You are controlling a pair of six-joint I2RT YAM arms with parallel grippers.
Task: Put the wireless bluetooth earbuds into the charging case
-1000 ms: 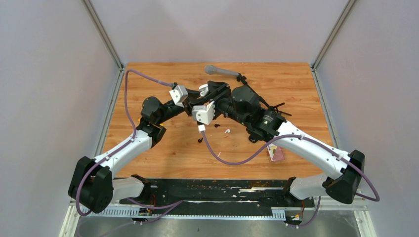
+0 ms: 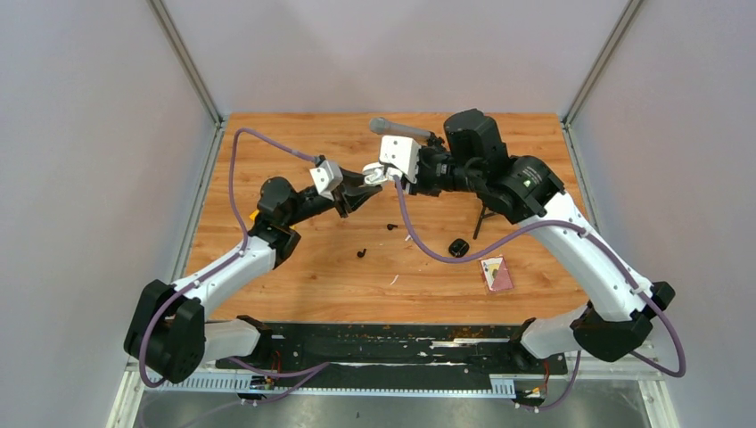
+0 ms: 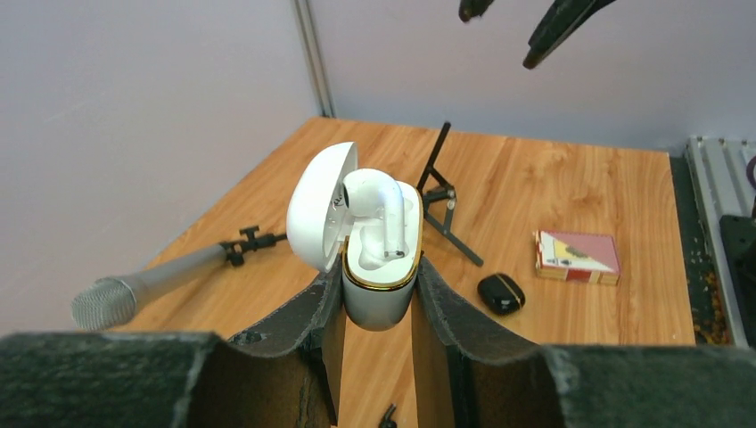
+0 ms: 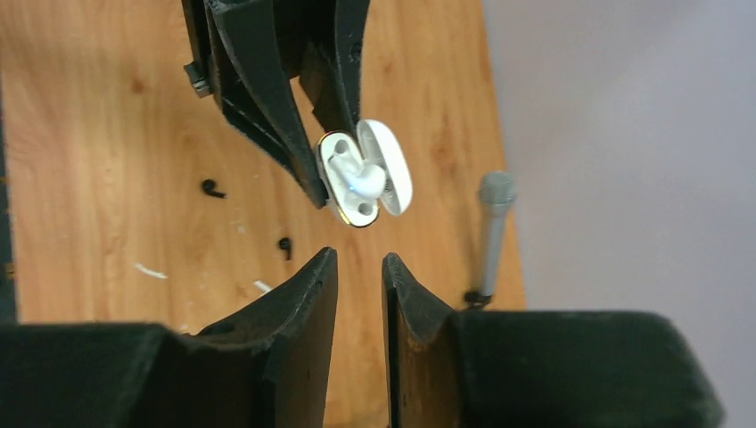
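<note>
An open white charging case [image 3: 374, 283] is clasped upright in my left gripper, its lid tipped to one side. A white earbud [image 3: 370, 192] sits in it with the stem showing on top, beside what looks like an empty well. In the right wrist view the same case [image 4: 348, 201] is between the left fingers, ahead of my right gripper, which is part open with nothing between its fingertips and apart from the case.
A grey microphone [image 2: 392, 125] on a stand lies behind. A black case [image 2: 458, 248], small black earbuds [image 2: 361, 252], small white bits and a card box [image 2: 497, 275] rest on the table [image 2: 312, 285].
My right gripper has drawn back to the right and toward the back, away from the case. The left arm and case have shifted slightly to the right.
</note>
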